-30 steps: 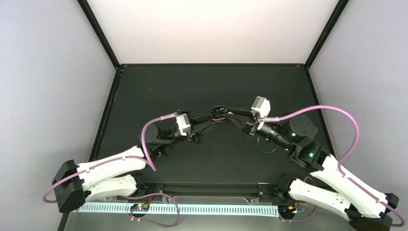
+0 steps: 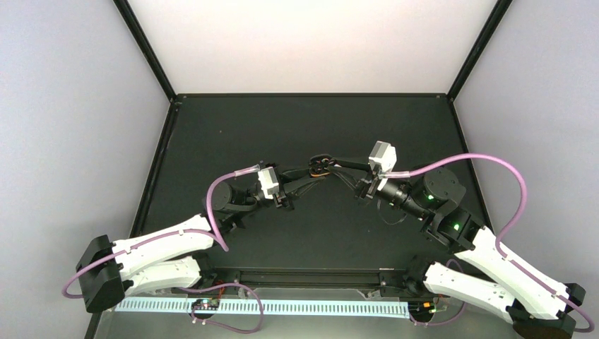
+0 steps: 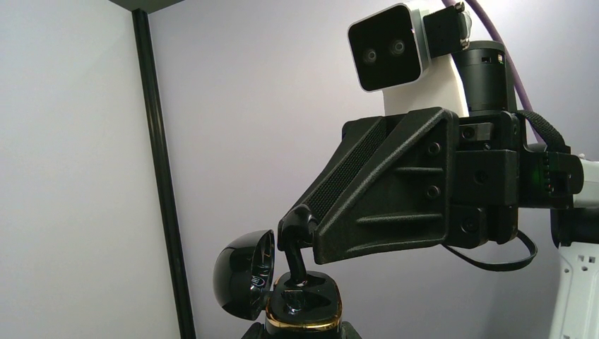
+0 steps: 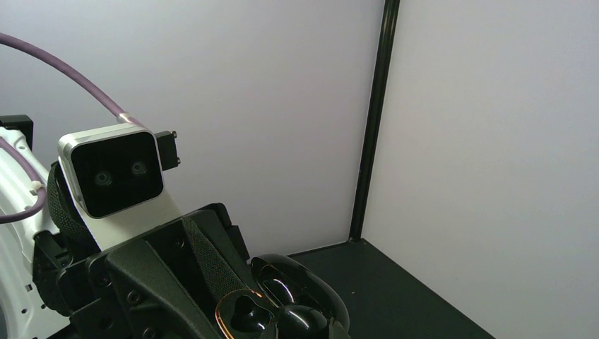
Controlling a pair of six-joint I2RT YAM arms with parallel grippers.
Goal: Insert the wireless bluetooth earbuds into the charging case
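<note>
The black charging case (image 3: 304,311), gold-trimmed, stands upright with its rounded lid (image 3: 244,275) swung open. My left gripper is shut on its body, the fingertips just showing at the bottom of the left wrist view. A black earbud (image 3: 295,236) is pinched at its head by my right gripper (image 2: 335,167), which is shut on it. The earbud's stem points down and its lower end meets the case's top; how deep it sits cannot be told. In the right wrist view, the earbud (image 4: 301,320) covers part of the case, and a dark hollow (image 4: 248,316) shows beside it.
The black table (image 2: 311,233) around and below the joined grippers is bare. Pale walls and dark frame posts (image 4: 373,127) enclose the workspace. Purple cables (image 2: 519,187) loop from both arms.
</note>
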